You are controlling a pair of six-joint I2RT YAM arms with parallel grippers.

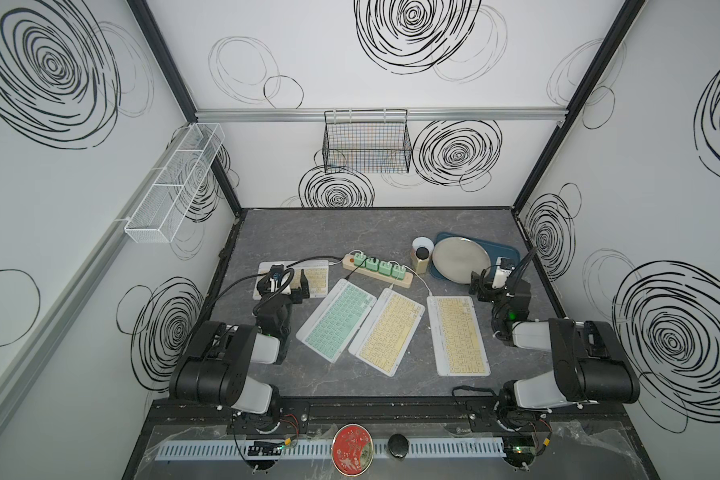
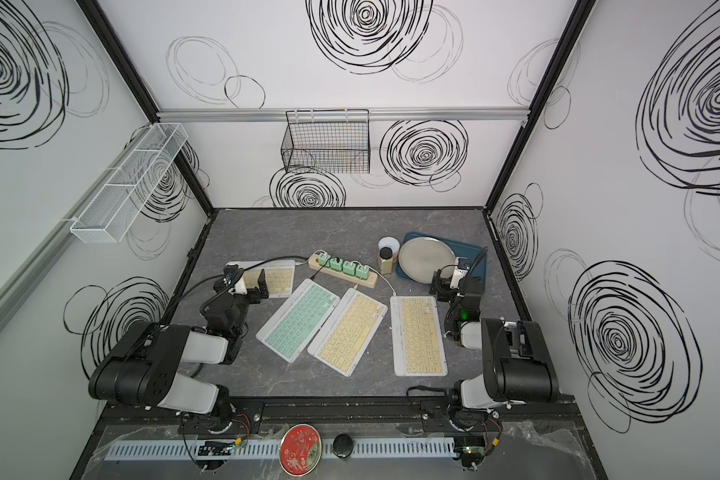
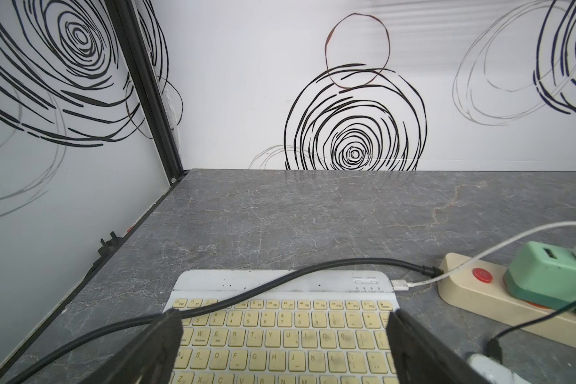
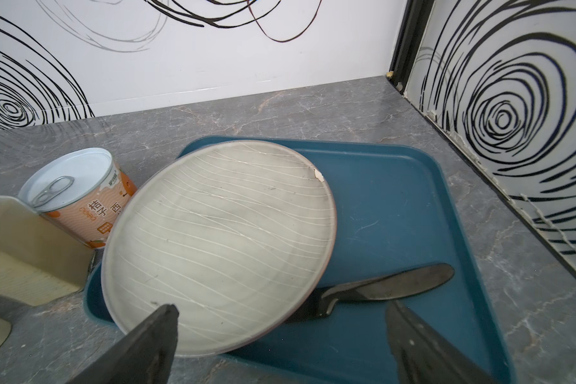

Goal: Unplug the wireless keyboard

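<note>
A beige power strip holds several green adapters with cables. Four keyboards lie before and beside it: a far-left one with a white cable in its top-right end, a green one, a middle yellow one, and a right yellow one. Which is wireless, I cannot tell. My left gripper stands open over the far-left keyboard, nothing between its fingers. My right gripper stands open before a plate on a blue tray, holding nothing.
A can and a container stand left of the plate. A black knife-like object lies in the tray. Wire baskets hang on the back and left walls. The table's back is clear.
</note>
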